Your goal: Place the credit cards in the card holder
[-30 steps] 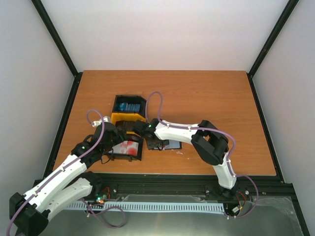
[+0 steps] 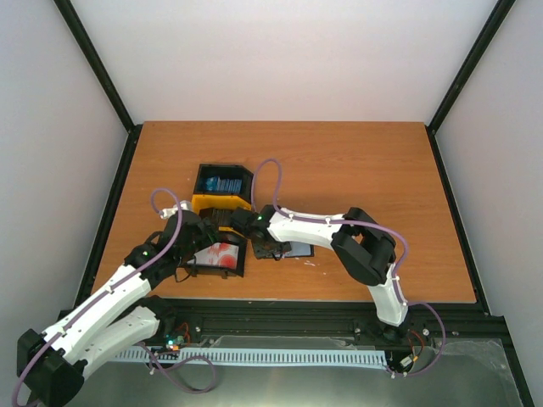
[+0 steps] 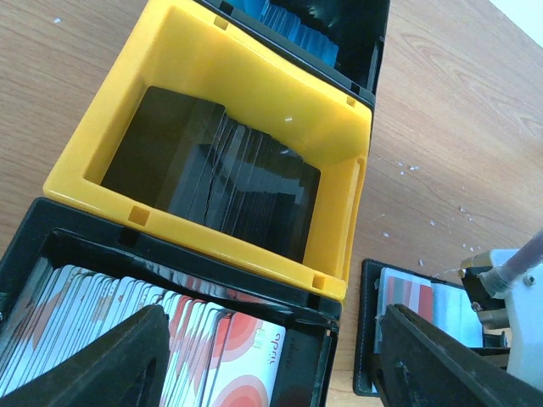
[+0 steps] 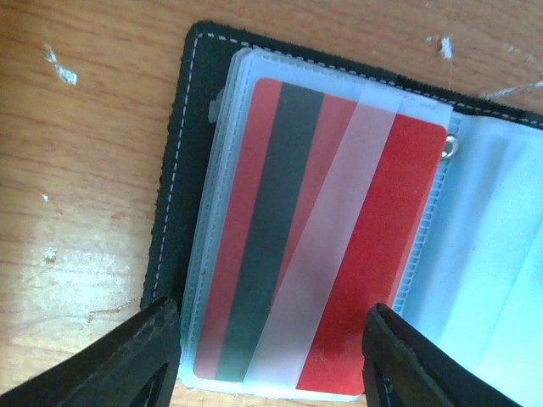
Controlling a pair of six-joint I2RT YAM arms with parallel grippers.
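Observation:
The card holder lies spread on the table, black-edged, with clear plastic sleeves. A red card with a dark stripe shows through its left-hand sleeve; the right-hand sleeve looks empty where visible. My right gripper is over the near end of that sleeve, its fingers apart on either side, and whether they touch it is unclear. Open and empty, my left gripper hangs above a black box packed with white and red cards.
Behind that box stand a yellow box of dark cards and another black box holding blue cards. The table's right side is clear; small white scraps are scattered near the holder.
My right arm shifted slightly and came back to about where it was. The left arm, boxes and holder show no clear movement.

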